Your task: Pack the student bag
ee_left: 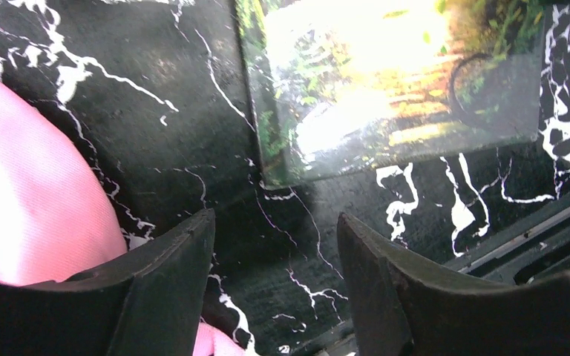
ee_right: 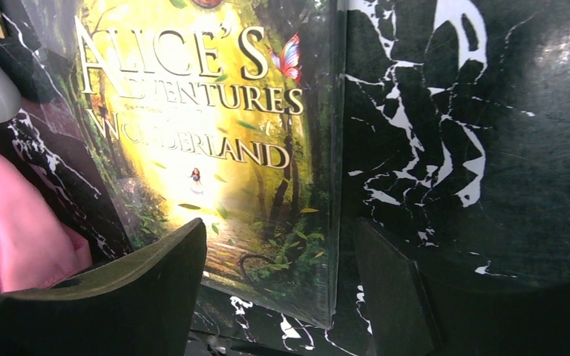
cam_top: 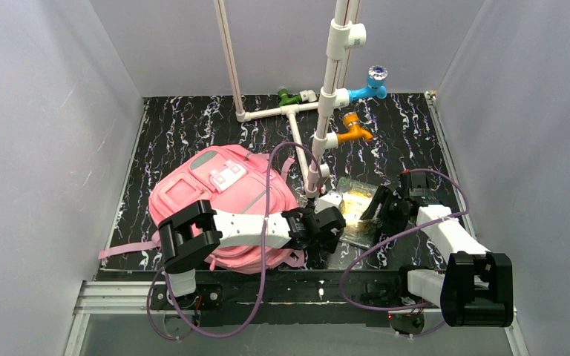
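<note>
The book (cam_top: pixel 356 209), titled Alice's Adventures in Wonderland, lies flat on the dark marbled table between my two arms. Its cover (ee_right: pixel 200 126) shows clearly in the right wrist view. My left gripper stands part open just off one corner of the book (ee_left: pixel 386 96), only bare table between its fingers. The right gripper is open as well, above the book's right-hand edge, with one finger over the cover and the other over the table; whether either touches is unclear. A pink backpack (cam_top: pixel 226 185) lies left of the book, partly under my left arm.
White pipes (cam_top: pixel 319 137) with an orange tap (cam_top: pixel 354 130) and a blue tap (cam_top: pixel 371 89) rise behind the book. Free table lies at the back right. The table's front edge (cam_top: pixel 297 271) runs close by.
</note>
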